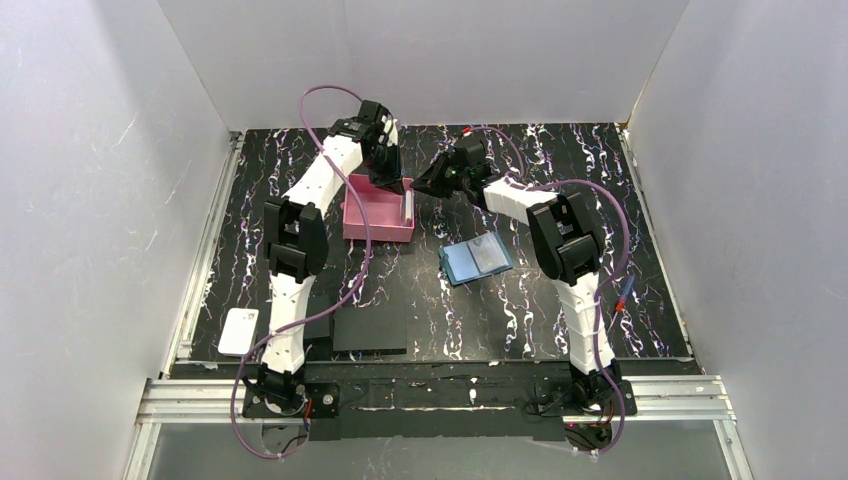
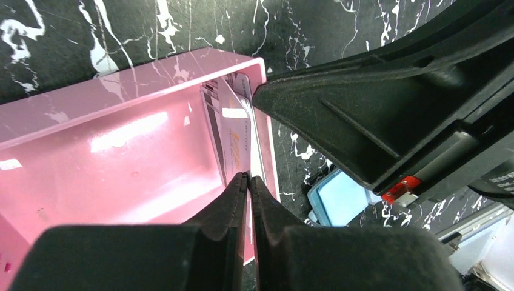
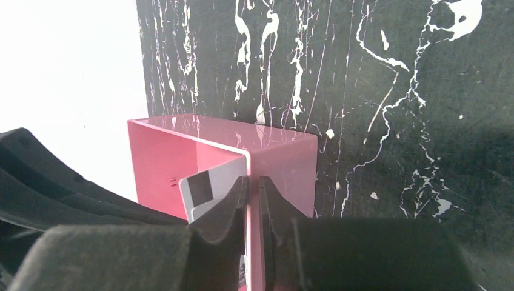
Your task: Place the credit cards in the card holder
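The cards [image 2: 235, 133] stand on edge along the right wall of the pink box [image 1: 378, 232], one leaning on the others. My left gripper is shut with its tips at the cards' upper edges; whether a thin card edge is pinched between them does not show. My right gripper is shut on the box's wall, near its far right corner, where a grey-and-black card [image 3: 203, 185] shows inside. In the top view, the blue card holder [image 1: 460, 264] lies open on the table, right of the box and apart from both grippers.
At the front left are a white flat item [image 1: 238, 332] and a dark grey block [image 1: 369, 329]. A blue-and-red pen-like item [image 1: 624, 295] lies at the right. Purple cables loop over both arms. Table space around the card holder is clear.
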